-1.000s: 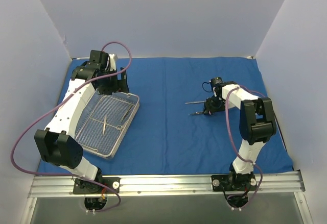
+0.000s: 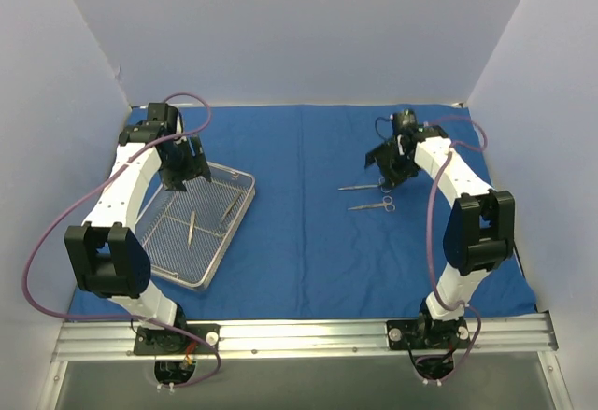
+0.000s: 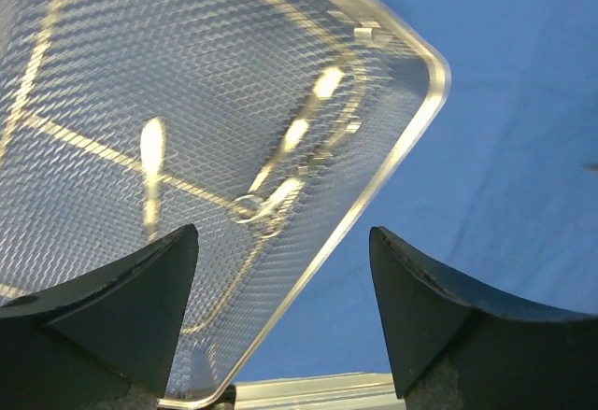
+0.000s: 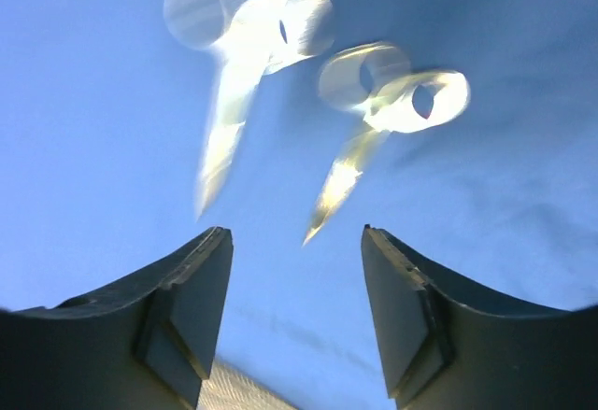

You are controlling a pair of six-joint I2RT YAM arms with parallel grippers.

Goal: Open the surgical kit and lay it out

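The mesh kit tray (image 2: pixel 209 262) lies on the left with instruments in it: a slim handle (image 3: pixel 152 148) and a ringed instrument (image 3: pixel 280 195) near its right side. My left gripper hangs over it, open, nothing between its fingers. On the blue cloth at the right lie one scissor-like instrument (image 4: pixel 234 92) and a second scissor-like instrument (image 4: pixel 383 116) side by side, both blurred in the right wrist view. My right gripper is above them, open and empty.
The blue cloth (image 2: pixel 299 251) is clear through the middle. Grey walls bound the back and sides, and a metal rail (image 2: pixel 299 331) runs along the front edge.
My right gripper has lifted away from the instruments toward the back, leaving them on the cloth. My left gripper has shifted leftward over the tray.
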